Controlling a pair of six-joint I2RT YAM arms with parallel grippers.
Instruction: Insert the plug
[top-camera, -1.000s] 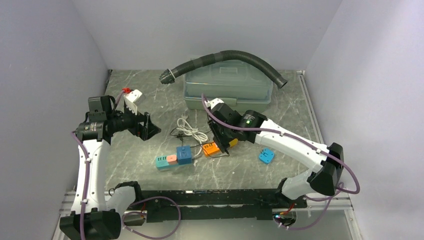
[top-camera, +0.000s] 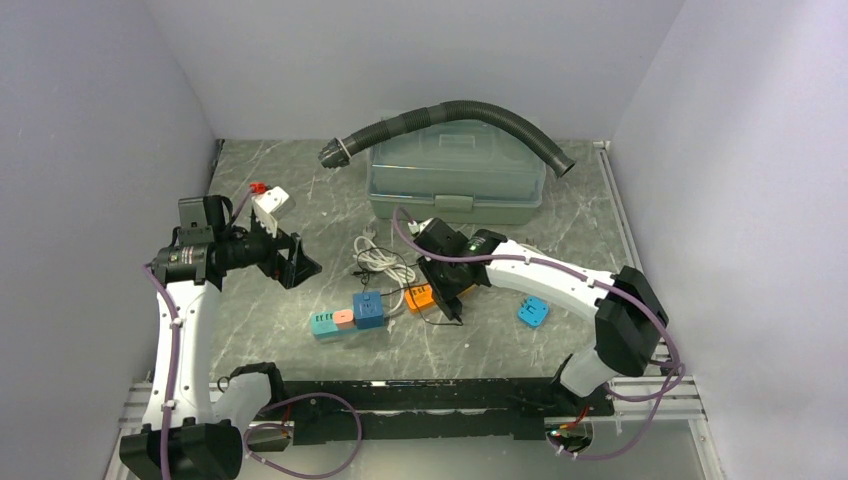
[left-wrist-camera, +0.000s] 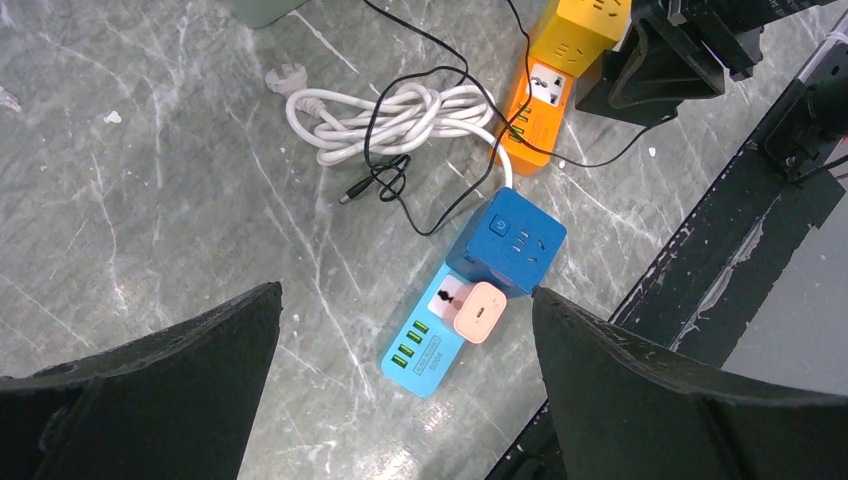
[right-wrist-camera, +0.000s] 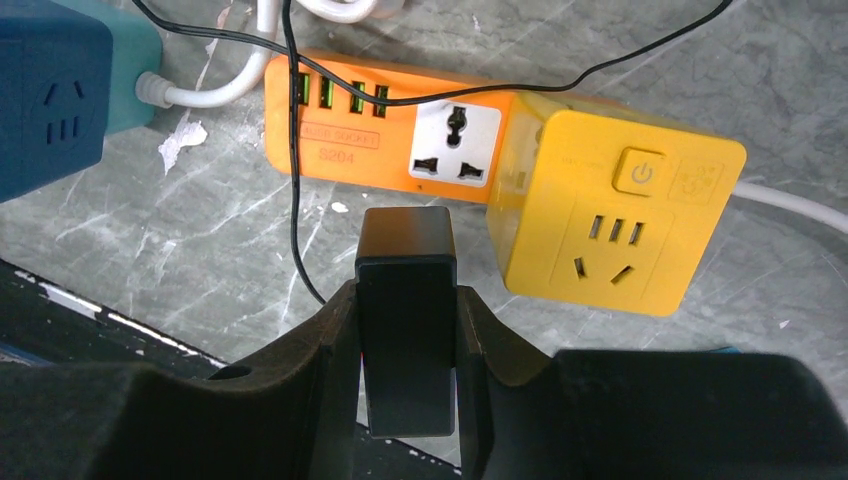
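Observation:
A black power adapter (right-wrist-camera: 405, 345) with a thin black cable (right-wrist-camera: 294, 200) is between the fingers of my right gripper, which is shut on it. In the right wrist view it hangs in front of the orange power strip (right-wrist-camera: 345, 155), apart from the strip's bare white socket (right-wrist-camera: 455, 145). The strip's yellow cube (right-wrist-camera: 620, 210) lies to the adapter's right. The adapter's prongs are hidden. My left gripper stands open and empty on the left side. Below it lies a teal strip (left-wrist-camera: 425, 350) with a pink plug (left-wrist-camera: 480, 312) and blue cube (left-wrist-camera: 508, 240).
A coiled white cord (left-wrist-camera: 400, 120) and the black cable lie behind the strips; the black cable crosses the orange strip. A blue piece (top-camera: 533, 311) is at the right. A green box (top-camera: 455, 180) with a black hose (top-camera: 450, 115) stands at the back.
My right gripper has shifted slightly toward the table's front edge, and the trailing black cable has moved with it. Its arm has come down. The left arm has hardly moved.

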